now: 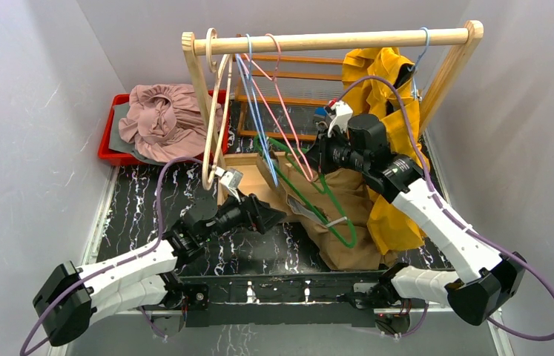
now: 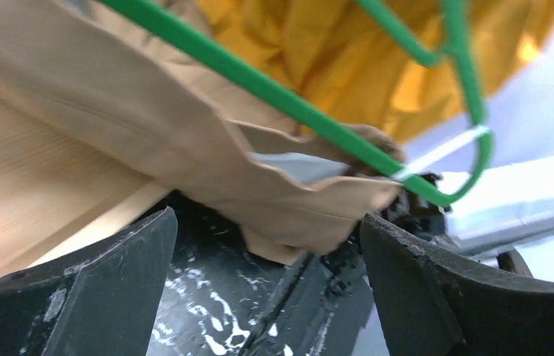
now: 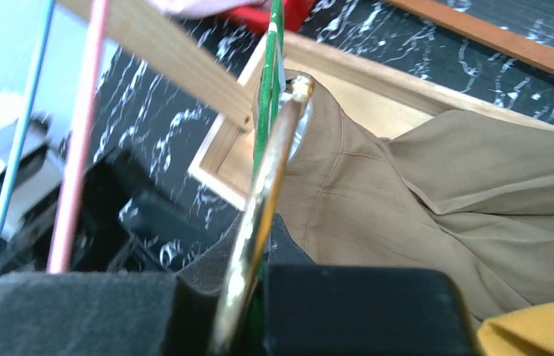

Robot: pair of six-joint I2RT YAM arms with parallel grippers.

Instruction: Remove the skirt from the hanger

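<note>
A khaki skirt hangs low over a wooden tray, with a green hanger lying along it; in the left wrist view its fabric sits under the green bar. My right gripper is shut at the hanger's upper end, on its metal hook in the right wrist view. My left gripper stands open just left of the skirt, with nothing between its fingers.
Empty pink, blue and cream hangers dangle from the wooden rail. A yellow garment hangs at the right. A red bin with pink cloth stands at the back left.
</note>
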